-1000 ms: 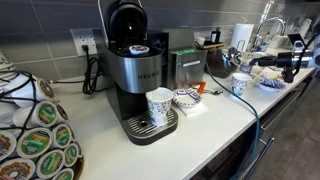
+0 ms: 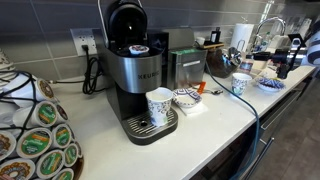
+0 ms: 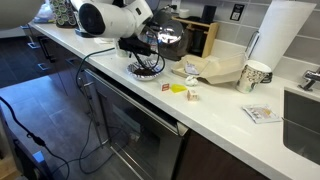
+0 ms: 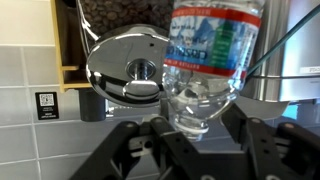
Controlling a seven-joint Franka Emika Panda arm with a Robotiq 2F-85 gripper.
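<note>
A clear plastic bottle (image 4: 212, 45) with a red, white and blue label fills the upper middle of the wrist view, its narrow end toward my gripper. The dark fingers (image 4: 125, 148) stand apart on either side of that end; contact with it does not show. In exterior view 2 my gripper (image 3: 150, 44) is above the counter near a patterned bowl (image 3: 146, 66). Exterior view 1 shows the gripper (image 2: 293, 50) small at the far right, its fingers hard to make out.
A coffee maker (image 2: 140, 75) holds a patterned cup (image 2: 160, 105), with a small bowl (image 2: 187, 97) beside it. Another cup (image 2: 241, 83) stands farther along. A paper bag (image 3: 215, 68) and a white cup (image 3: 254, 77) are on the counter, left of the sink (image 3: 302, 120).
In exterior view 1 the arm's dark gripper has shifted slightly over the counter near the far bowl. The coffee maker and cups have not moved.
</note>
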